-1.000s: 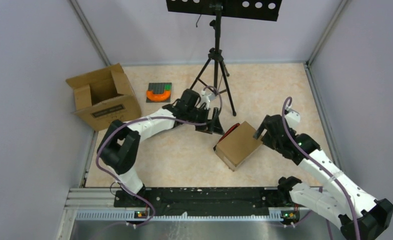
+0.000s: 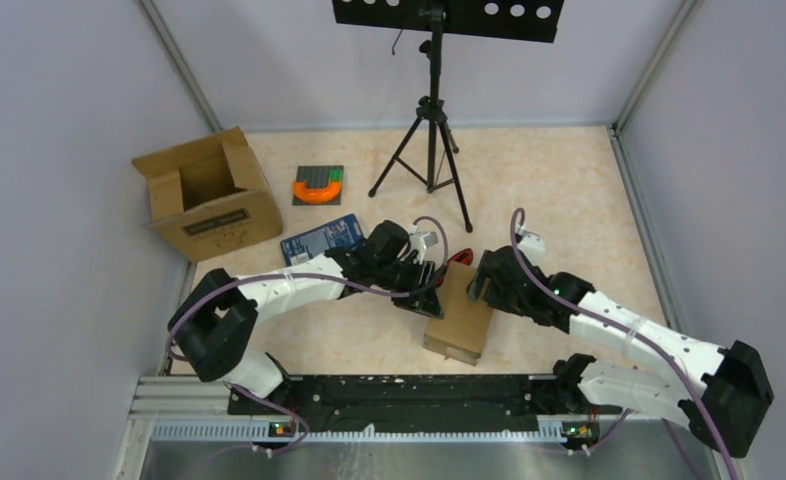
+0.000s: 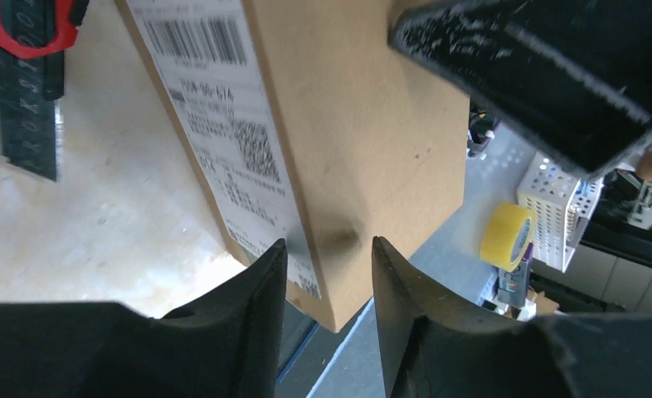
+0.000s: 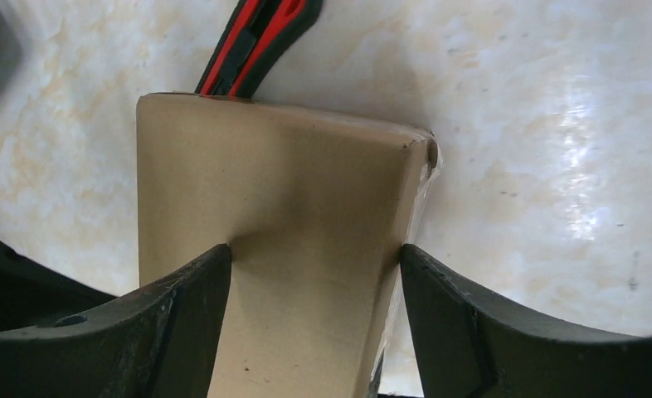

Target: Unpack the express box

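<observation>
A closed brown express box (image 2: 461, 318) lies on the table between my two arms, and its side bears a white barcode label (image 3: 223, 137). The left gripper (image 2: 431, 308) is at the box's left side, its fingers part open. In the left wrist view, the fingers (image 3: 252, 319) frame the label-side corner; contact is unclear. My right gripper (image 2: 477, 288) is over the box's far right part, open, with one of its fingers (image 4: 194, 303) above the top face and the other by the right edge. A red and black utility knife (image 4: 255, 46) lies against the box's far side.
An open, larger carton (image 2: 224, 222) stands at the left back. A blue flat package (image 2: 319, 238) and a grey board with an orange piece (image 2: 318, 188) lie nearby. The black tripod stand (image 2: 432, 110) rises at the back. Free table lies to the right rear.
The box has turned more lengthwise and shifted slightly left and toward the front. My left gripper came down to its left side. The right gripper moved left along with the box.
</observation>
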